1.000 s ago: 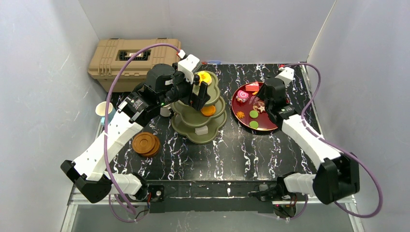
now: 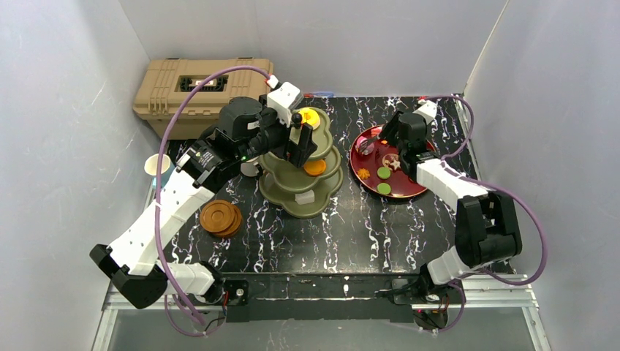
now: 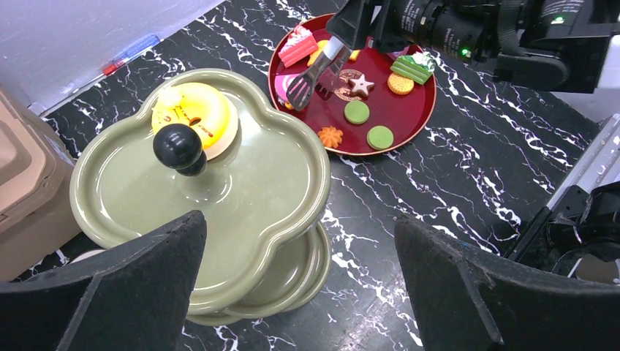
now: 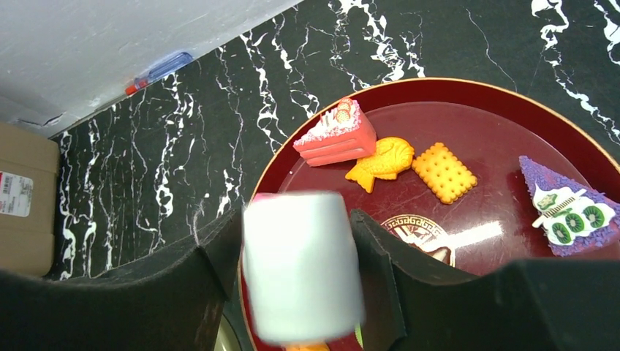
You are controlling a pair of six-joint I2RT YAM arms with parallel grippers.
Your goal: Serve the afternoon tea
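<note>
Over the red round tray (image 3: 425, 117), my right gripper stands open, a blurred pale tongs handle (image 4: 301, 267) between its fingers. Two slotted heads of these tongs (image 3: 301, 91) reach down, slightly apart, by the pink swirl cake (image 3: 284, 84) at the tray's left side. Nothing shows caught in them. Around it on the tray lie a cake slice (image 4: 340, 139), a fish biscuit (image 4: 387, 159), a square cracker (image 4: 444, 174) and a purple wedge (image 4: 574, 208). My left gripper, open and empty, hovers over the tiered green stand (image 3: 241, 212); a yellow doughnut (image 3: 197, 113) sits on its top tier.
A tan case (image 2: 201, 88) stands at the back left. Brown coasters (image 2: 219, 217) and a cup (image 2: 156, 164) lie to the left. Marble between stand and tray is clear; so is the front middle.
My right gripper has shifted slightly left, its elbow swinging inward, and the tongs now cover more of the pink swirl cake. The left arm has stayed nearly still.
</note>
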